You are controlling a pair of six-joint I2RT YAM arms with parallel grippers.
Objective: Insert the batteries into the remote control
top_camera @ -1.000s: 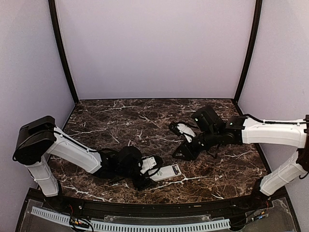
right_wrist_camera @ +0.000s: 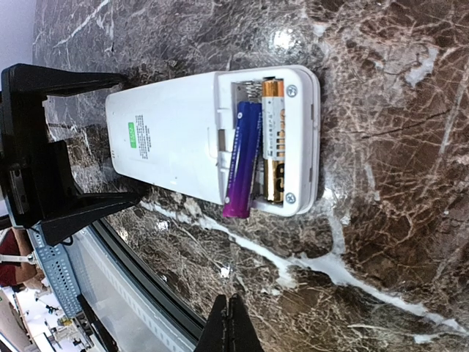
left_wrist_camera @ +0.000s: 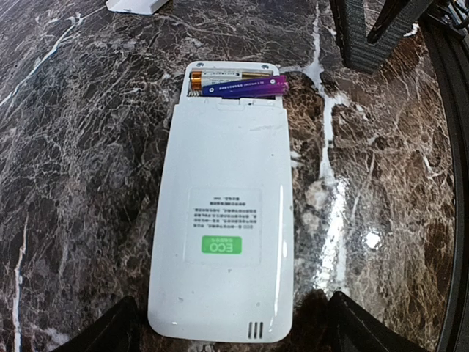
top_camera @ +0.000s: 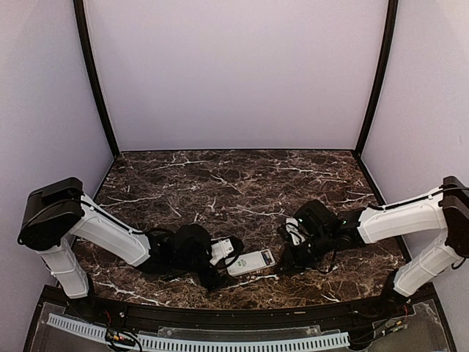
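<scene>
The white remote control (right_wrist_camera: pixel 172 132) lies back up on the table, its battery compartment uncovered. An orange-and-white battery (right_wrist_camera: pixel 273 139) lies along the compartment's end wall. Beside it, a blue-purple battery (right_wrist_camera: pixel 242 161) sits askew, its purple end over the side rim. My left gripper is part open around the remote's far end from the batteries, one finger (right_wrist_camera: pixel 91 207) along each side; whether they touch it, I cannot tell. My right gripper is shut, nothing showing between its tips, off to the side of the compartment near the purple end.
A white part of my right arm's hand is cut off by the left wrist view's top edge. The table's front edge (top_camera: pixel 242 312) runs close by the remote. Behind both arms the dark marbled tabletop (top_camera: pixel 242 183) is clear.
My right gripper has come down and toward the table's front edge, from behind the remote to beside its battery end. The left arm and the remote have hardly moved.
</scene>
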